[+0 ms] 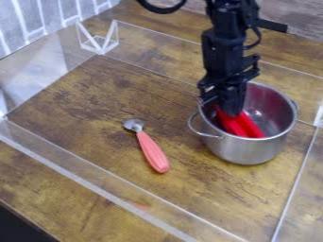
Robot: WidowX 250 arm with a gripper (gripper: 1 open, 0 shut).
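Note:
A silver metal pot [247, 146] with side handles stands on the wooden table at the right. A red object [244, 128] lies inside it. My gripper [228, 112] reaches down into the pot's left side, over the red object; its fingertips are partly hidden, and whether anything is between them cannot be seen. A pink-handled utensil [153, 151] with a metal head lies on the table left of the pot.
The wooden table [76, 123] is mostly bare on the left. Clear plastic edging runs along the left and front. A small white wire piece [98, 40] sits at the back left.

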